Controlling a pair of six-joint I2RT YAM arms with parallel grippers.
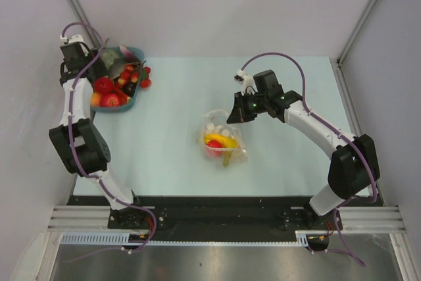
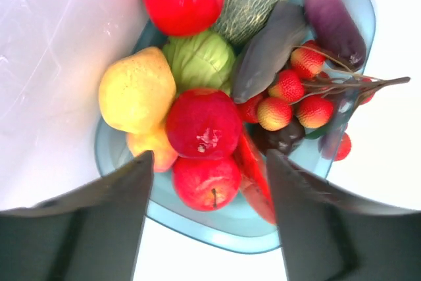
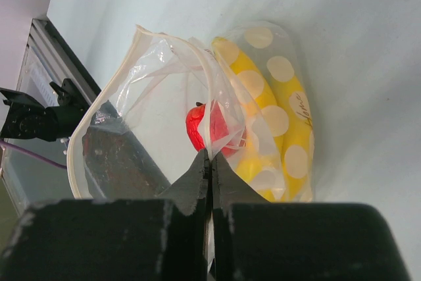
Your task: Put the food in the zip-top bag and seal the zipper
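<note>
The zip bag [image 1: 217, 129] lies on the table holding yellow bananas [image 3: 295, 143] and a red item [image 3: 197, 126]. My right gripper is shut on the bag's rim, pinched at its fingertips. My left gripper hangs part open over a blue bin [image 2: 237, 233] of produce, nothing between its fingers. The bin holds apples [image 2: 204, 182], a yellow fruit [image 2: 135, 90], a cabbage [image 2: 200, 57], lychees [image 2: 275, 113], an eggplant [image 2: 335, 24] and several other items.
The bin sits at the table's back left against the wall [image 1: 33, 129]. The table [image 1: 151, 156] between bin and bag is clear. A few red fruits overhang the bin's right side.
</note>
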